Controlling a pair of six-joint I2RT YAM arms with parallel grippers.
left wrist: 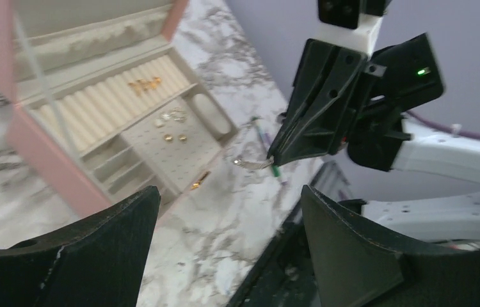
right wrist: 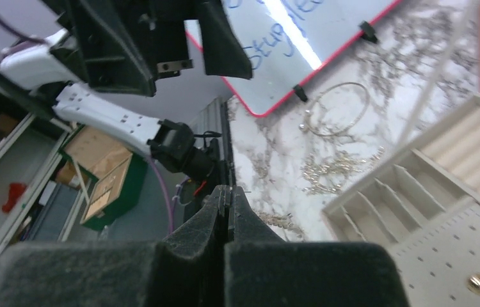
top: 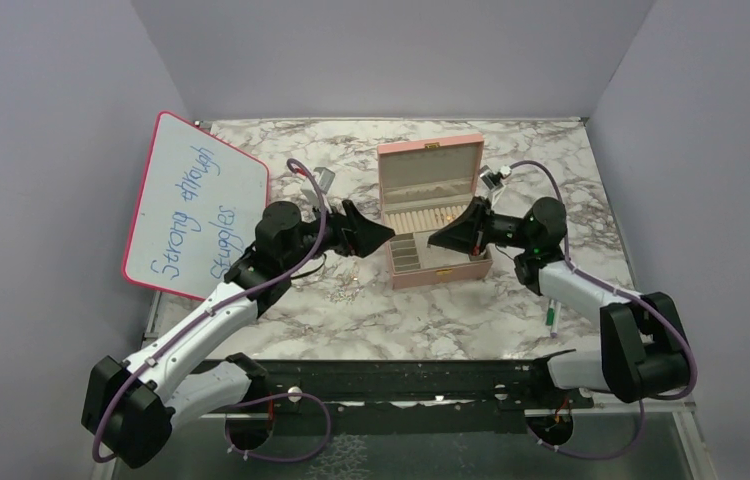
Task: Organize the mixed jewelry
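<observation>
An open pink jewelry box (top: pixel 416 280) stands mid-table, with ring rolls (left wrist: pixel 90 105), slots (right wrist: pixel 416 185) and a studded earring panel (left wrist: pixel 170 153) holding gold and pale pieces. My right gripper (top: pixel 434 241) is over the box, shut; in the left wrist view a small silvery piece (left wrist: pixel 253 164) is at its fingertips, whether held I cannot tell. My left gripper (top: pixel 376 236) hovers at the box's left, open and empty. Loose chains (right wrist: pixel 336 166) and a necklace ring (right wrist: pixel 333 131) lie on the marble left of the box.
A whiteboard (top: pixel 191 200) with writing stands at the left. Markers (top: pixel 552 315) lie right of the box. The front of the marble table (top: pixel 421 330) is clear.
</observation>
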